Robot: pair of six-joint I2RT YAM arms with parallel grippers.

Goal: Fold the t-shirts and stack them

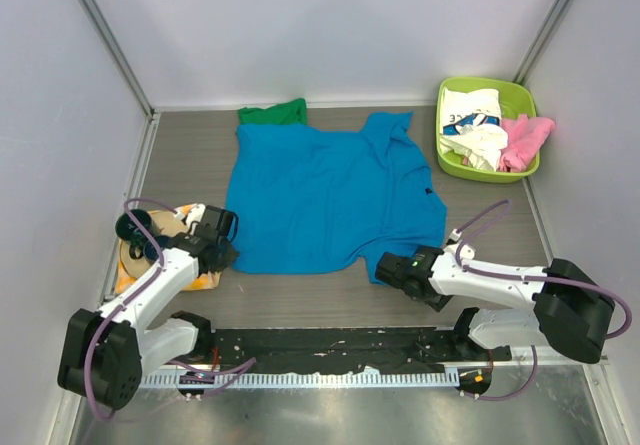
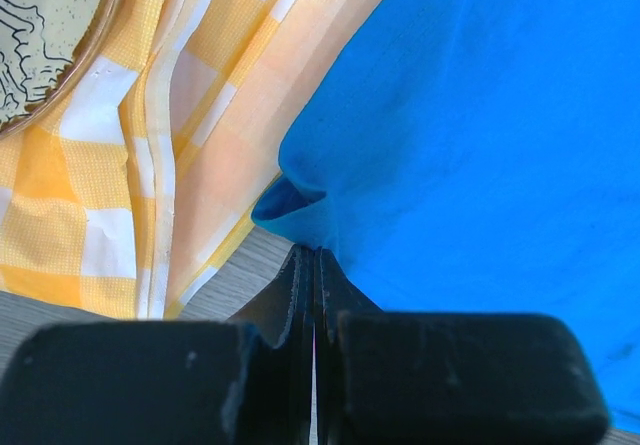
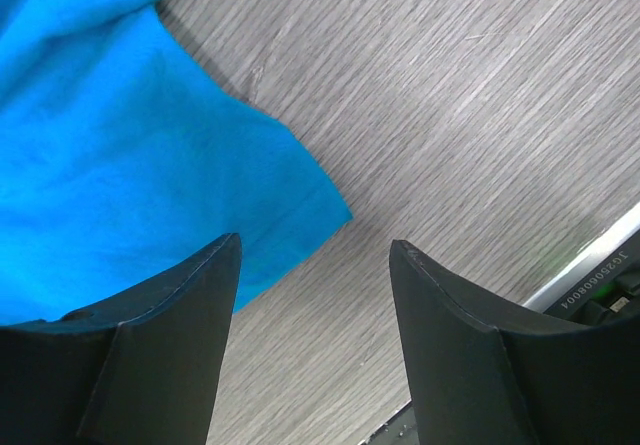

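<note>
A blue t-shirt [image 1: 310, 195] lies spread over the middle of the table, with small creases toward its right side. At its lower left corner my left gripper is shut, its tips pinching a small fold of the blue cloth. Over the shirt's lower right corner my right gripper stands open; the blue corner [image 3: 300, 200] lies flat on the table, reaching into the space ahead of the parted fingers [image 3: 215, 275]. A green folded cloth [image 1: 275, 114] shows behind the shirt's top edge, partly covered by it.
A green basket [image 1: 440, 130] with white and pink clothes [image 1: 525, 140] stands at the back right. On the left, an orange checked cloth [image 2: 95, 215] carries a plate [image 2: 45, 35] and dark cups [image 1: 133, 223]. Bare table shows along the front edge.
</note>
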